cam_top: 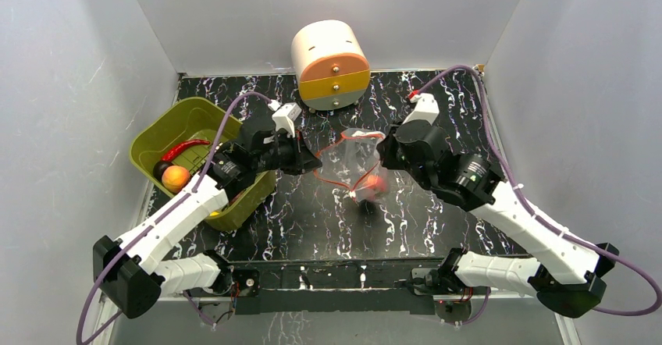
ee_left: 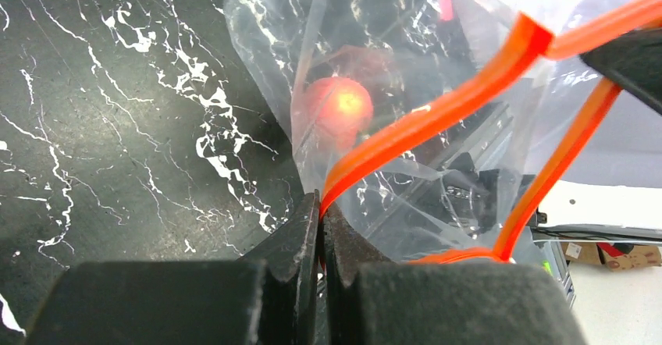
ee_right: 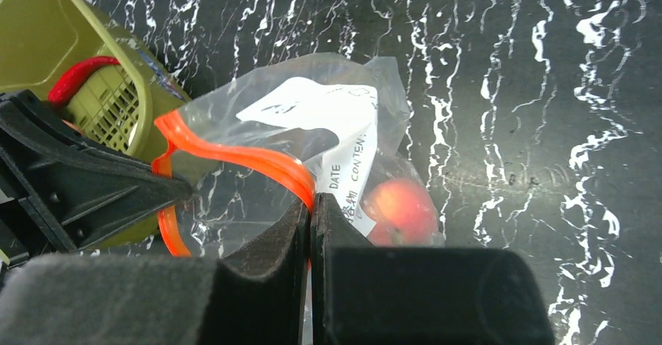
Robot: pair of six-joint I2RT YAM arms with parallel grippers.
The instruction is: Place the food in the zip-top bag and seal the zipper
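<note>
Between my two grippers hangs the clear zip top bag (cam_top: pixel 343 160), its orange-edged mouth spread wide. A round reddish-orange food item (ee_right: pixel 402 211) shows through the film in the bag's lower part. My left gripper is shut, with the orange rim (ee_left: pixel 425 126) running in between its fingertips. On the other side of the mouth, my right gripper is shut on the rim too, beside the white printed label (ee_right: pixel 336 119). The strip of rim inside each pair of fingers is mostly hidden.
At left stands a green basket (cam_top: pixel 144 151) with a red chili (cam_top: pixel 185 149), an orange fruit (cam_top: pixel 176 178) and a dark round item (cam_top: pixel 161 169). A small drawer cabinet (cam_top: pixel 332 64) is at the back. The marbled table (cam_top: pixel 406 228) is clear in front.
</note>
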